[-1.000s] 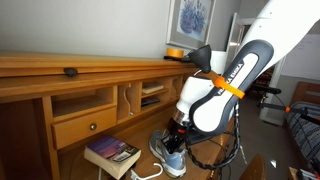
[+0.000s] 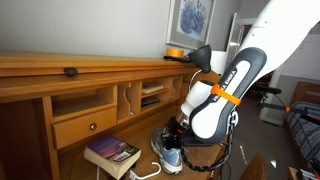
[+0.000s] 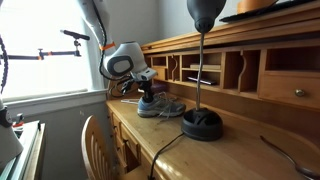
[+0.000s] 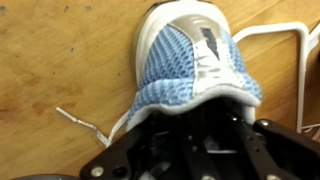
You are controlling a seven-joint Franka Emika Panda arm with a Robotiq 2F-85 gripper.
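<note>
A light blue and white shoe stands on the wooden desk; in the wrist view this shoe (image 4: 172,68) points its toe away, toward the top. My gripper is right over the shoe's opening, its dark fingers at the bottom of the view covering the heel part. The fingers are open, though how the fingers stand against the shoe's inside or rim is hidden. From the side, the shoe (image 2: 170,158) is below the gripper (image 2: 178,135). A white hanger lies close beside the blue shoe.
A book (image 2: 112,155) lies left of the shoe, near the white hanger (image 2: 146,171). Shelves and drawers (image 2: 84,126) line the desk's back. A black lamp base (image 3: 202,124) stands farther along; the desktop (image 3: 225,158) in front is mostly clear.
The arm has shifted a little to the right and lower over the blue shoe. The shoe stays in about the same place.
</note>
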